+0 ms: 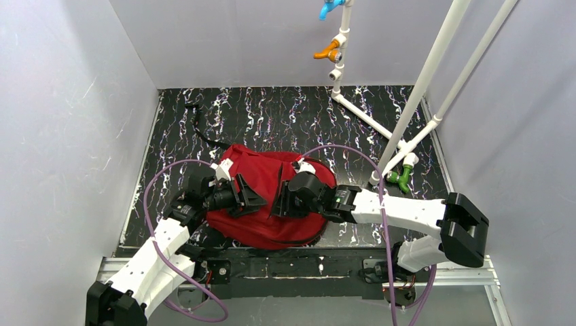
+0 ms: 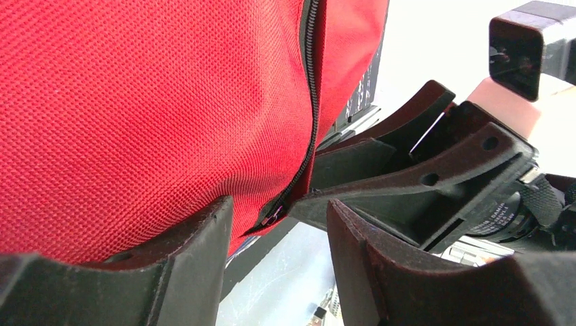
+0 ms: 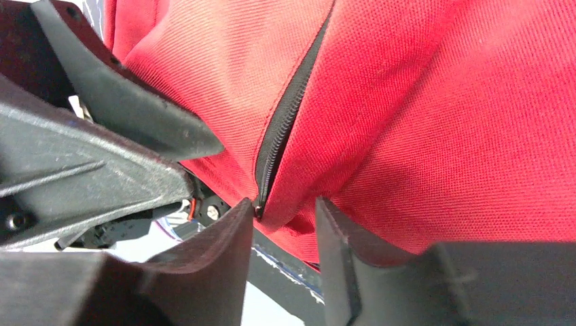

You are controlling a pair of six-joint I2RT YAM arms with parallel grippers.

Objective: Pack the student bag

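The red bag lies slumped on the dark marbled floor. A black zipper runs along it, with its near end and small metal stop between the fingers in the right wrist view. My right gripper has its fingers apart, a red fold and that zipper end in the gap; contact with the cloth cannot be judged. Over the bag's left part, my left gripper stands open. The left wrist view shows red cloth, the zipper and the other gripper's black fingers close by. The bag's inside is hidden.
White pipes with an orange tap and a green tap stand at the back and right. A black strap trails from the bag. The floor behind the bag is clear but for the strap and the white pipes.
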